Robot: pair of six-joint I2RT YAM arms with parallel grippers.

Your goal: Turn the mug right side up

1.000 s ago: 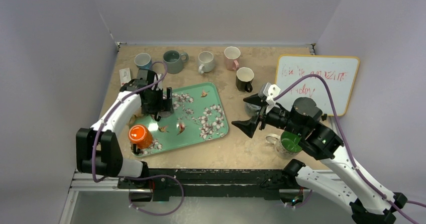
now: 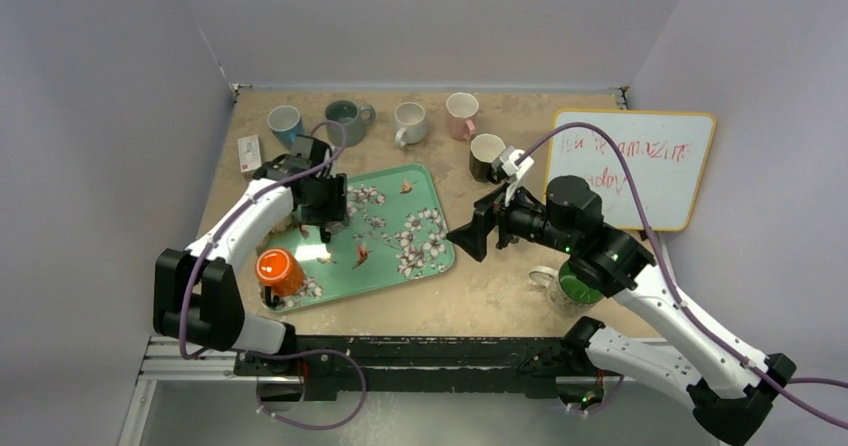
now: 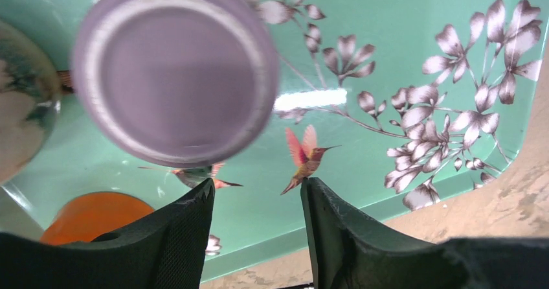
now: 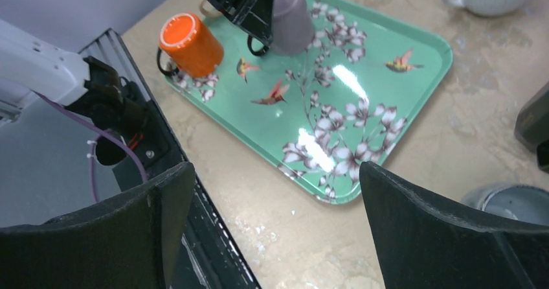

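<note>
A purple-grey mug (image 3: 175, 72) stands upside down on the green tray (image 3: 388, 17), its flat base facing up in the left wrist view. In the right wrist view its wall (image 4: 291, 26) shows, with a dark handle (image 4: 257, 46) low beside it. My left gripper is over the tray close to this mug, fingers apart, nothing visible between them. From the top, the left hand hides most of the mug. An orange mug (image 2: 280, 272), also base up, sits at the tray's near left corner. My right gripper is open and empty, off the tray's right side.
A floral mug (image 3: 16, 101) stands left of the purple-grey one. Several mugs line the back, among them a teal one (image 2: 345, 119) and a pink one (image 2: 460, 116). A whiteboard (image 2: 650, 156) and a green-topped mug (image 2: 575, 286) are at the right. The tray's right half is clear.
My left gripper has shifted slightly to the right over the tray. The right gripper has moved a little left and turned. The mugs look unmoved.
</note>
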